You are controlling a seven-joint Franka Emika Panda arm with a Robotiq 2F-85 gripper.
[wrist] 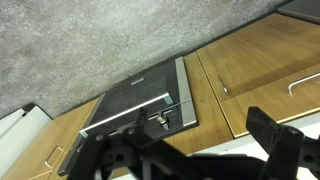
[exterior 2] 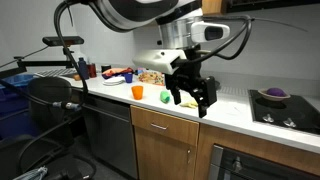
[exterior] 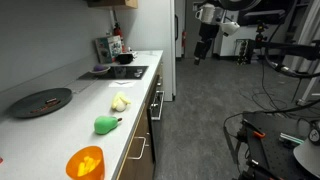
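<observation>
My gripper (exterior 2: 190,104) hangs in the air in front of the counter in exterior view 2. Its two dark fingers (wrist: 263,124) stand well apart in the wrist view, with nothing held between them. On the white countertop (exterior: 90,107) lie a green object (exterior: 106,124), a pale yellow object (exterior: 120,102) and an orange bowl (exterior: 86,164) with yellow contents. All three are apart from the gripper. Wooden cabinet fronts (wrist: 250,60) and grey floor (wrist: 110,45) fill most of the wrist view.
A black pan (exterior: 40,103) lies near the wall. A dark cooktop (exterior 2: 284,113) carries a purple object (exterior 2: 275,92). Colourful items (exterior 2: 112,72) crowd the counter's far left end. Open floor (exterior: 190,130) runs along the cabinets.
</observation>
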